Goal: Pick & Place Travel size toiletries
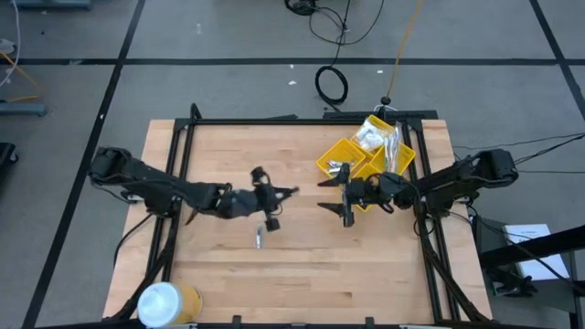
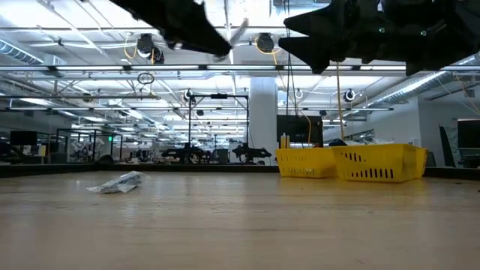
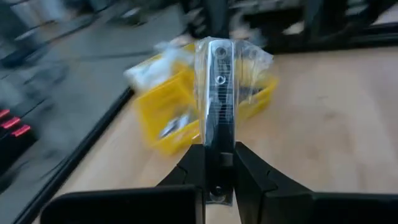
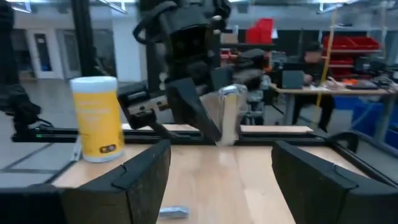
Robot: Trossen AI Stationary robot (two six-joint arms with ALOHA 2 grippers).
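A silver wrapped item (image 3: 219, 93) in clear plastic stands upright in the left wrist view, my left gripper shut on its lower end. Seen from the right wrist view, the same wrapped item (image 4: 230, 115) hangs above the table. My right gripper (image 1: 331, 197) stands open with nothing between its fingers, just left of the yellow baskets (image 1: 336, 153). Small wrapped things lie in the baskets, partly covered by the right arm in the high view. Another small wrapped item (image 1: 259, 238) rests on the table below the left gripper.
A yellow tub with a white lid (image 1: 161, 303) stands at the near left corner. Black frame rails (image 1: 283, 122) edge the wooden table (image 1: 302, 274). Its near middle is mostly bare. Both arms reach in from the sides, their grippers close together.
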